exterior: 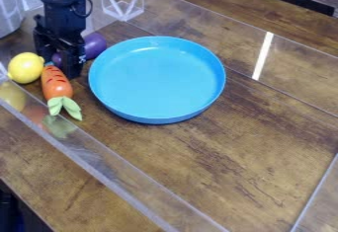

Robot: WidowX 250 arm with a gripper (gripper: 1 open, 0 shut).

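My black gripper [61, 52] is lowered at the upper left, among toy produce: a purple eggplant-like item [93, 46] at its right, a yellow lemon [26, 67] at its lower left and an orange carrot [55, 84] with pale green leaves just below it. The fingers are dark and partly hidden, so whether they hold anything cannot be told. A light blue plate [157, 79] lies to the right of these toys.
Clear plastic walls edge the wooden table [251, 157] along the left and back. A white cylindrical object [10, 4] stands at the top left corner. The table's right side is bare.
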